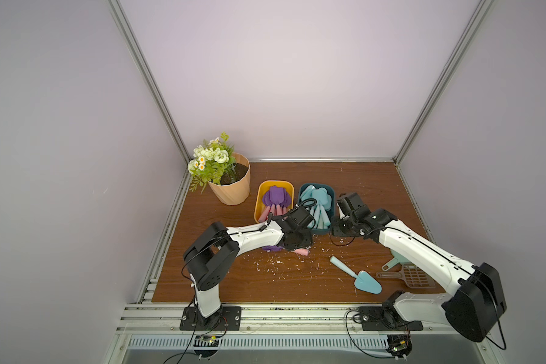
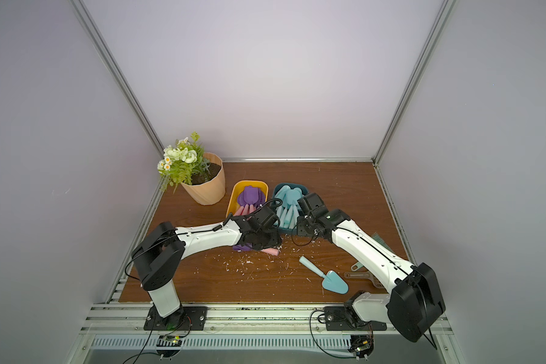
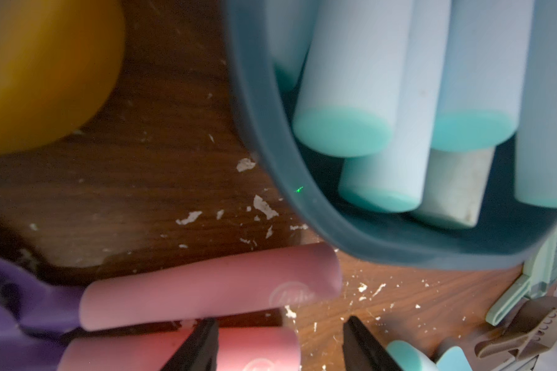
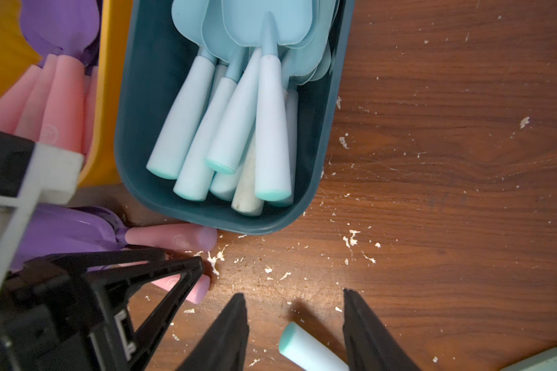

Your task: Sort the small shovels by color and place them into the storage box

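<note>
Purple shovels with pink handles fill the yellow box [image 1: 261, 209]; light-blue shovels [image 4: 273, 123] lie in the dark-blue box [image 4: 123, 111]. In front of the boxes, two more purple shovels lie on the table, a pink handle [image 3: 210, 287] of one stretching past the blue box's near edge. My left gripper is open above these handles, nothing held. My right gripper hangs open and empty to the right front of the blue box. A loose light-blue shovel [image 1: 362, 280] lies on the front table, its handle end [image 4: 312, 349] showing between the right fingers.
A flower pot [image 1: 231, 188] stands at the back left. At the right front lie a brown slotted scoop [image 1: 415, 277] and a green tool [image 1: 396, 259], partly under the right arm. White flakes litter the table's middle.
</note>
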